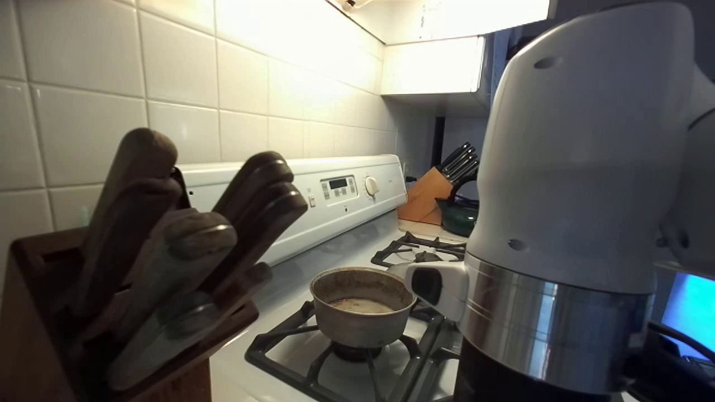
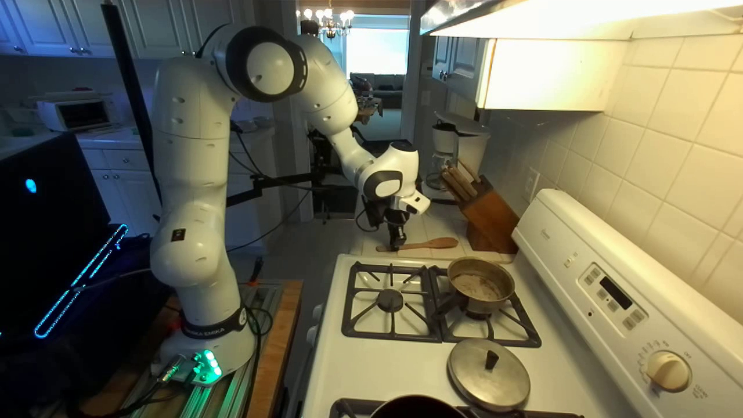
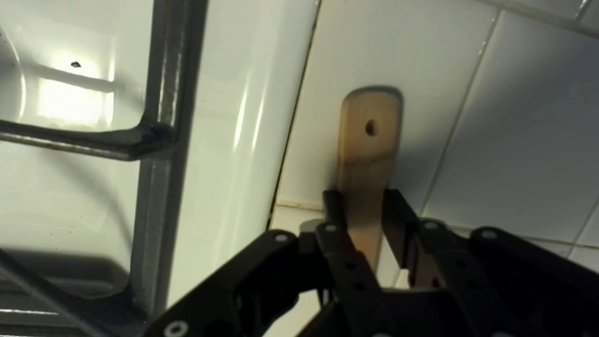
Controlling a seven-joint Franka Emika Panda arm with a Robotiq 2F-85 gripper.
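A wooden spoon lies on the white tiled counter just beyond the stove's edge. In the wrist view, the holed end of its handle points away from my gripper. One black finger stands on each side of the handle, very close to the wood. Whether both fingers press on it cannot be made out. Exterior view 2 has my gripper low over the counter, at the handle end of the spoon. The fingers are out of sight in exterior view 1.
A pot sits on a burner beside the counter, with a lid lying on the stove nearby. The knife block stands close behind the spoon. A raised grate lies left of my fingers in the wrist view.
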